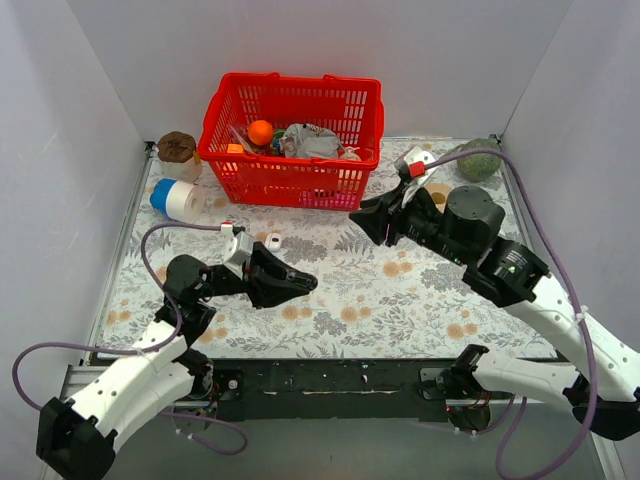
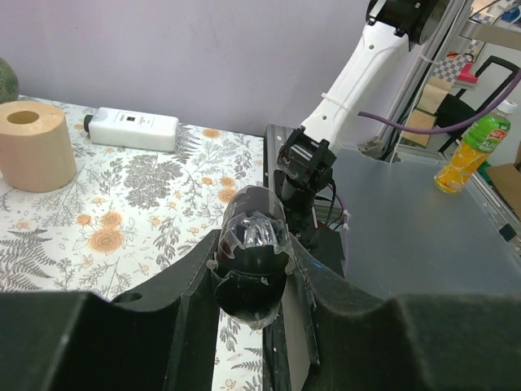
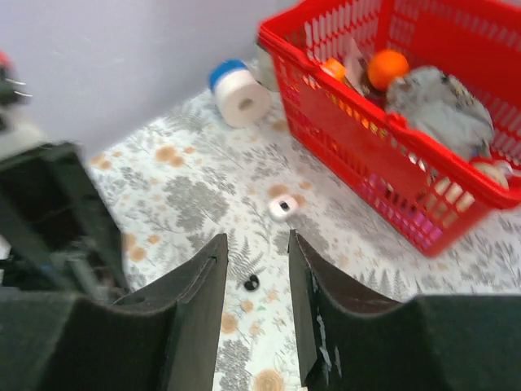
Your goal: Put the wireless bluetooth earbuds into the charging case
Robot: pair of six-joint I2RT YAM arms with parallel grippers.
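Observation:
A small dark charging case (image 2: 251, 281) with a clear, raised lid (image 2: 255, 204) is pinched upright between the fingertips in the left wrist view. My left gripper (image 1: 308, 282) is shut on it, above the middle of the table. What sits inside the case cannot be made out. To the upper right of it, clear of the case, is my right gripper (image 1: 373, 227), its fingertips apart. Nothing shows between its fingers in the right wrist view. A small black object (image 3: 251, 283), possibly an earbud, lies on the floral tablecloth beyond them.
The red basket (image 1: 290, 183) of mixed items stands at the back. A white piece (image 1: 273, 241) with a dark mark lies before it, and a white roll with a blue end to its left. A tan roll (image 2: 37, 147) and white bottle (image 2: 133, 129) are on the right side. The front middle is free.

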